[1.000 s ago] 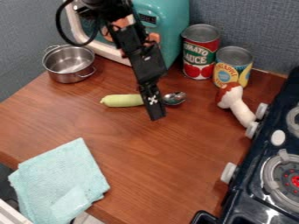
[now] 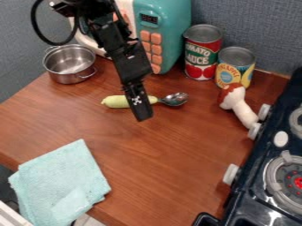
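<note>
The black gripper (image 2: 140, 108) hangs over the wooden table in the middle of the view, pointing down, in front of a metal spoon (image 2: 174, 99) with a thick yellow-green handle. Whether its fingers are apart or closed cannot be made out. The middle of the spoon's yellow-green handle is hidden behind the arm.
A steel pot (image 2: 70, 64), teal toy microwave (image 2: 168, 35), tomato sauce can (image 2: 202, 53) and second can (image 2: 235, 69) stand at the back. A white-and-red toy (image 2: 239, 108) lies beside the stove (image 2: 266, 190). A cloth (image 2: 59, 181) lies front left; the central table is clear.
The gripper has shifted slightly left and up over the last second. The objects on the table look unmoved.
</note>
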